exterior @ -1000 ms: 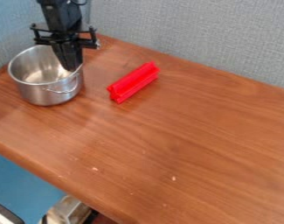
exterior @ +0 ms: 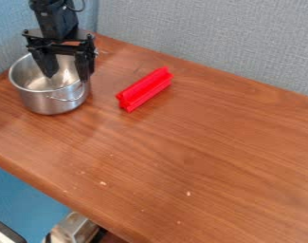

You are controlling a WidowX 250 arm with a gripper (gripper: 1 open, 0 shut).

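A black gripper (exterior: 63, 59) hangs over a steel pot (exterior: 48, 95) at the upper left, its two fingers apart and reaching down into or just over the pot's mouth. The gripper is open; whether anything lies inside the pot beneath it is hard to tell. A red elongated block (exterior: 145, 88) lies diagonally on the wooden table (exterior: 207, 161), to the right of the pot and apart from it.
Grey padded walls (exterior: 220, 38) stand behind and to the left of the table. The right and front of the table are clear. A metal fixture (exterior: 75, 230) shows below the table's front left edge.
The gripper has moved left over the pot, covering more of its mouth. The pot and red block appear to stay in place.
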